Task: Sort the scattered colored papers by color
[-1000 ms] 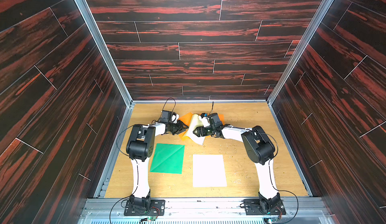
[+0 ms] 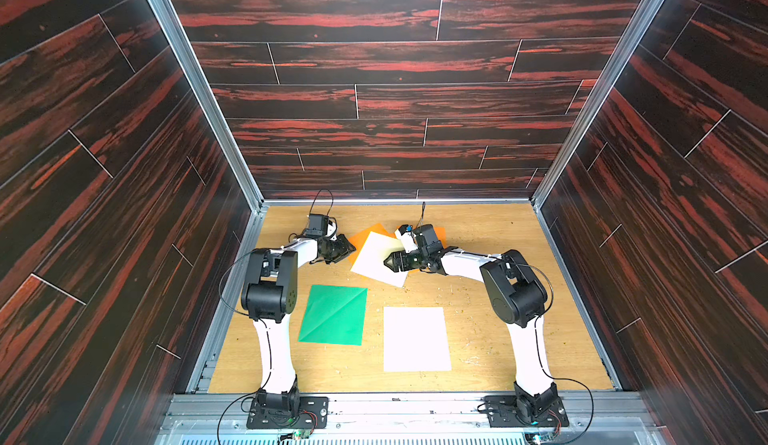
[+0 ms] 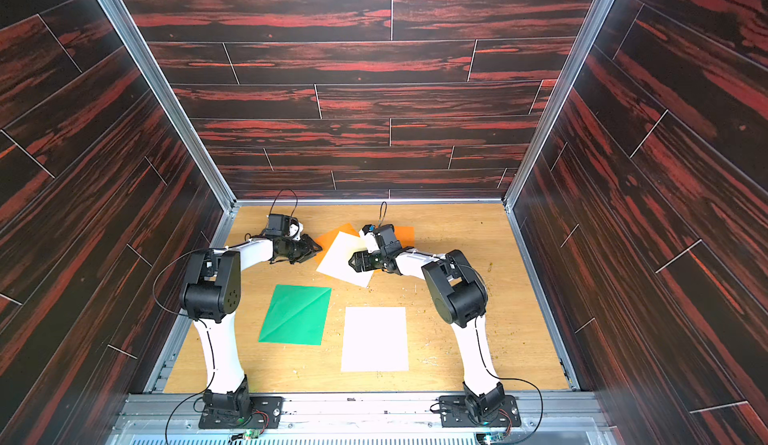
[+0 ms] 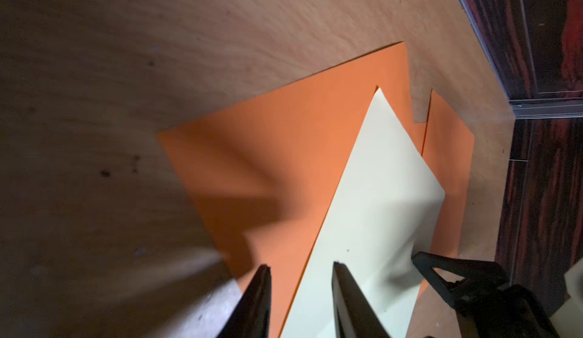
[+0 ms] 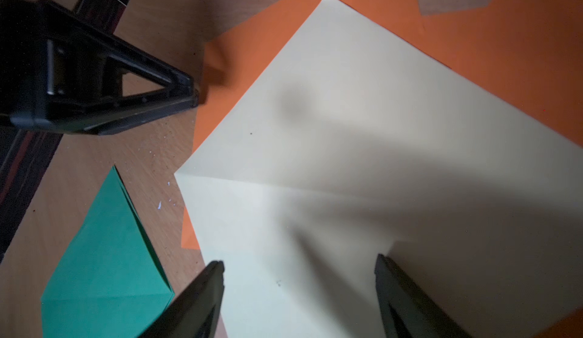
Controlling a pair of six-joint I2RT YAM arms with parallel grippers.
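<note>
A creased white paper (image 5: pixel 364 125) lies over the orange papers at the back of the table. One orange paper (image 4: pixel 261 149) sticks out on its left, and another orange paper (image 4: pixel 449 155) shows on its right, partly hidden. Just left of this pile, my left gripper is open with nothing between its fingers. Over the right part of the white paper, my right gripper has its fingers well apart and holds nothing. Closer to the front lie a green paper (image 2: pixel 334 314) with a diagonal crease and, to its right, a second white paper (image 2: pixel 417 338).
Bare wooden table (image 2: pixel 512 365) is free at the front right and around the green and white sheets. Dark panelled walls (image 3: pixel 384 101) close in the back and sides. Both gripper ends are near each other across the pile.
The white paper's left part, raised and curled one second ago, now lies flatter over the orange. My left gripper has moved left, off the pile. The right arm looks still.
</note>
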